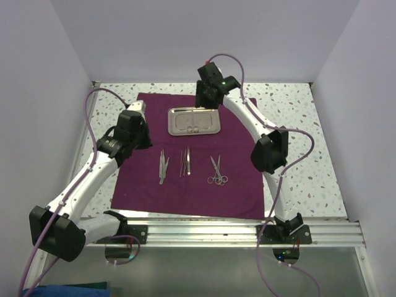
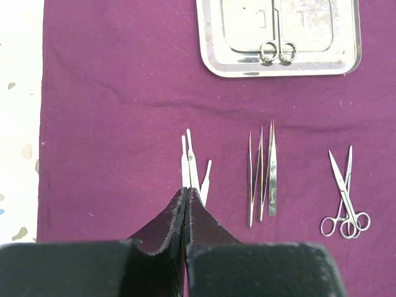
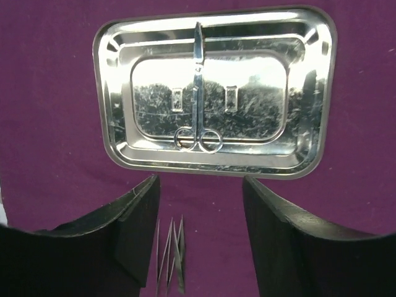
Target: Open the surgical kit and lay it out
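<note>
The metal tray [image 1: 179, 129] rests on the purple cloth [image 1: 142, 185], holding one ring-handled instrument [image 3: 198, 111] lying crosswise across its middle. Below it lie white scalpel handles [image 2: 192, 167], several tweezers [image 2: 272, 185] and scissors [image 2: 348, 204] in groups. My left gripper is shut, hovering over the cloth's left part, nothing visible between its fingers. My right gripper is open above the tray, nothing between its fingers.
A speckled white table [image 1: 297, 148] borders the cloth on both sides, with clear space at the right. Grey walls enclose the sides and back. The cloth's lower part is bare.
</note>
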